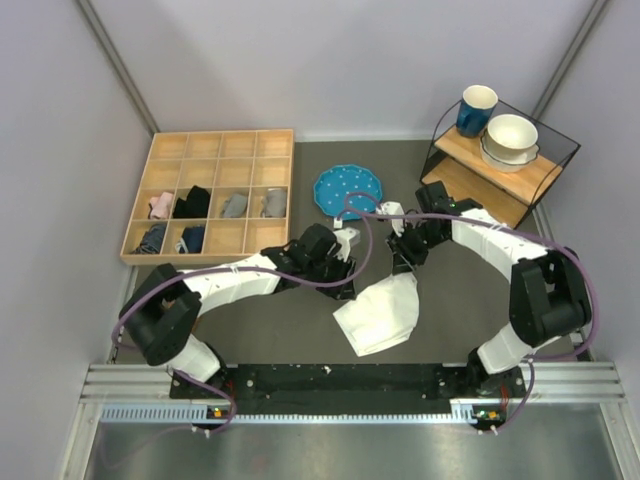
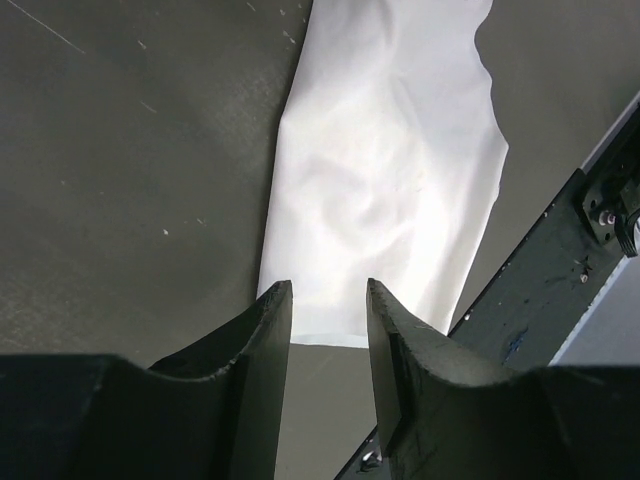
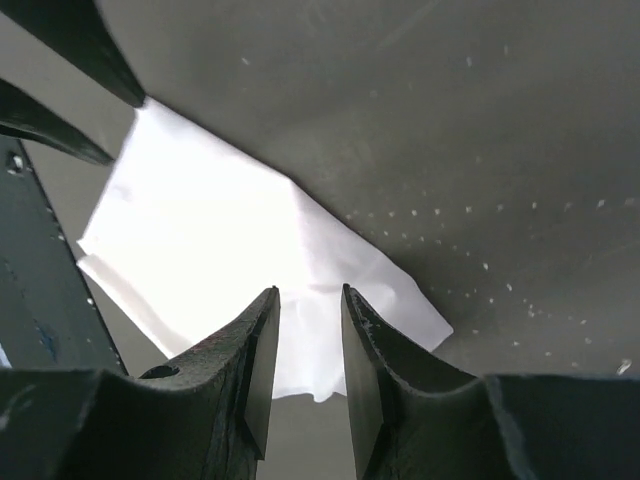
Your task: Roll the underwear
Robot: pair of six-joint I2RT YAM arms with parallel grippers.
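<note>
A white underwear lies flat and folded on the dark table in front, its edges slightly curled. My left gripper hangs above its left part, fingers apart with nothing between them; in the left wrist view the cloth lies beneath. My right gripper is over the back right part of the cloth, fingers apart, the white fabric seen below them. In the right wrist view the dark fingers of the left gripper show at the upper left, near a corner of the cloth.
A wooden divided box with folded clothing stands at back left. A blue dotted plate lies at the back. A two-tier shelf with mug and bowls stands at back right. The table right of the cloth is clear.
</note>
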